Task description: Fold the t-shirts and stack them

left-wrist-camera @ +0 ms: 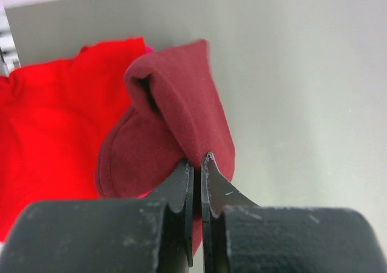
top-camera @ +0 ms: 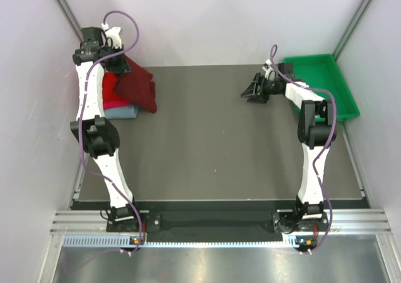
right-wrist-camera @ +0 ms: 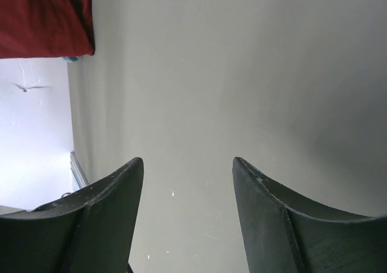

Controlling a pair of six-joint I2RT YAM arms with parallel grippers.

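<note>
A dark red folded shirt (top-camera: 139,87) hangs from my left gripper, which is shut on its gathered fabric. It covers part of the stack at the back left. In that stack a bright red shirt (left-wrist-camera: 57,122) lies over a light blue one (top-camera: 122,112); a sliver of pink shows by the red edge in the left wrist view. Whether the dark red shirt rests on the stack, I cannot tell. My right gripper stands open and empty over bare table, the dark red shirt (right-wrist-camera: 45,22) showing at the right wrist view's upper left.
A green bin (top-camera: 341,86) stands at the back right, partly behind my right arm; the part in view looks empty. The middle and front of the grey table (top-camera: 200,133) are clear. White walls close in the back and sides.
</note>
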